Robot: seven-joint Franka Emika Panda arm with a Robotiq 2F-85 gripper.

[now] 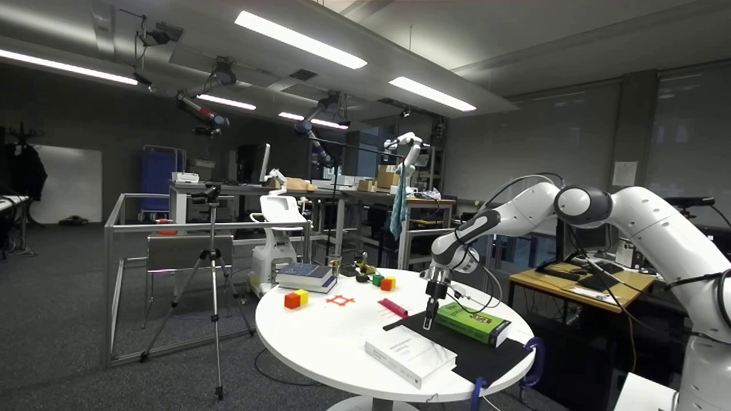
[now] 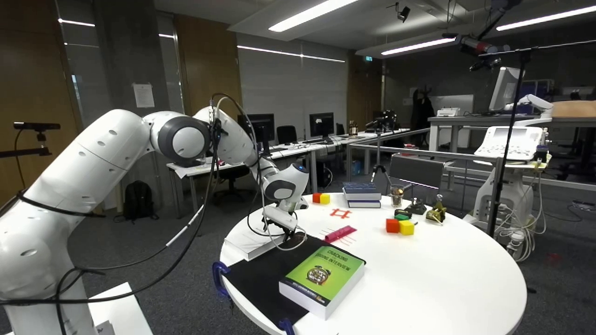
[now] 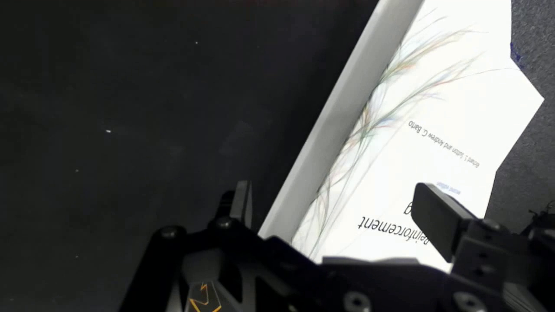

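A thick white book [image 1: 411, 353] lies flat at the table's near edge, partly over the black mat. Its printed cover [image 3: 416, 130] faces up in the wrist view, with the words "Reinforcement" legible. My gripper is open above the book's long edge, one of its fingers [image 3: 439, 218] over the cover and the other over the mat. Nothing is between the fingers. In exterior view 1 the gripper [image 1: 428, 325] points down just behind the book. The green book [image 2: 324, 273] rests on the mat on the other side of the gripper.
The black mat [image 2: 257, 293] is clamped to the round white table [image 2: 436, 279] by blue clamps [image 1: 538, 361]. Blue books [image 1: 306, 276], coloured cubes [image 1: 292, 300], a pink roll [image 1: 392, 307] and small figures stand farther off. The table's left part in exterior view 1 has books, cubes and a red lattice on it.
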